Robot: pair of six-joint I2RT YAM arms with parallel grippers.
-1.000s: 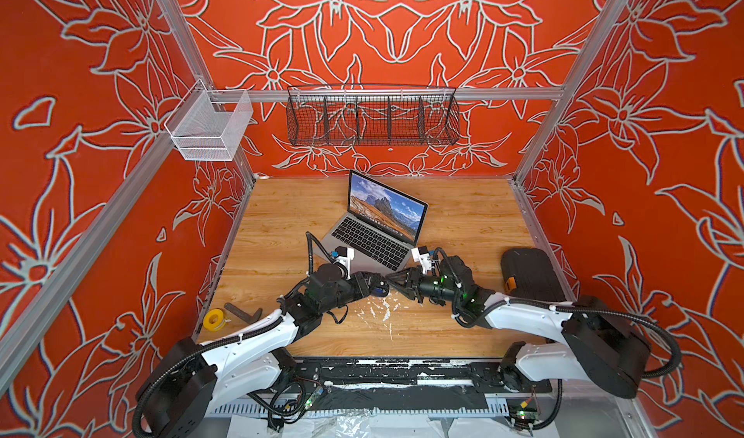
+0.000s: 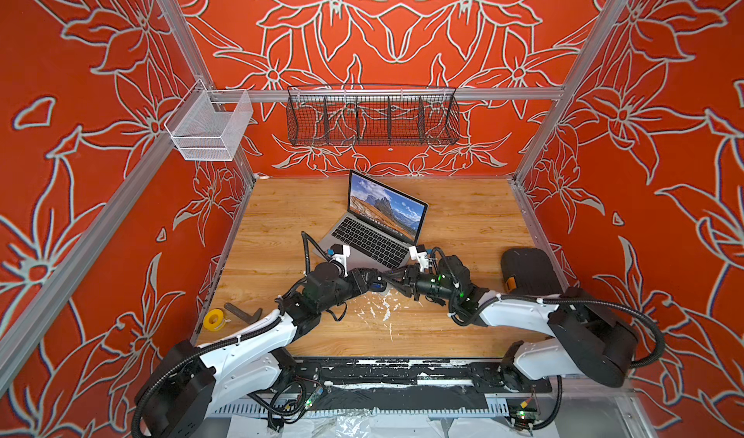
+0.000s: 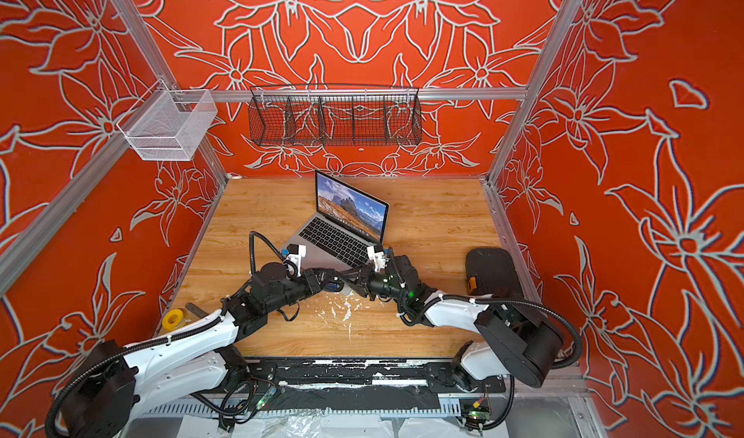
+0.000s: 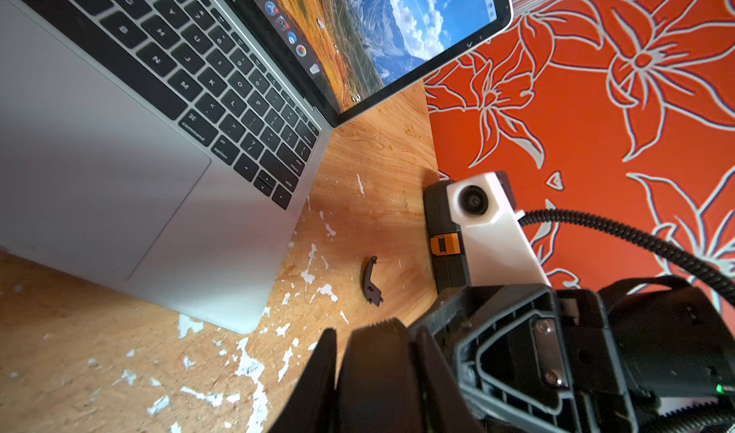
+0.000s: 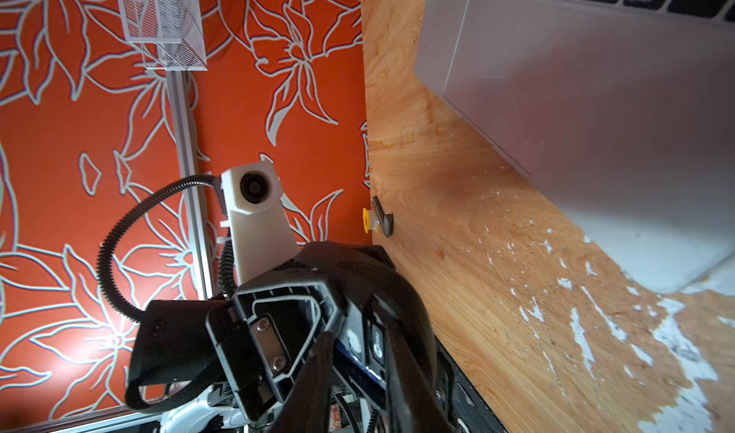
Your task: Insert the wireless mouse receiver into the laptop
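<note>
The open laptop point(image 2: 370, 240) stands mid-table, its keyboard toward the front. My left gripper is shut on a dark mouse, held off the laptop's near corner; a blue part of the mouse point(image 5: 360, 368) shows in the right wrist view. My right gripper faces it from the right, fingers point(image 5: 402, 379) partly apart, its tips close to the mouse. Whether they touch it is hidden. I cannot make out the receiver. On the laptop, the keyboard side edge point(image 4: 310, 176) shows in the left wrist view, but no port can be told.
A small dark curved piece point(image 4: 371, 281) lies on the worn wood near the laptop's right side. A black case point(image 2: 531, 271) sits at the right, yellow tape point(image 2: 214, 319) at the left. Wire baskets point(image 2: 373, 120) hang behind. The back table corners are clear.
The right gripper has moved slightly left toward the mouse, and its fingers stand closer together. The left gripper has shifted slightly left with the mouse. The laptop has stayed in place.
</note>
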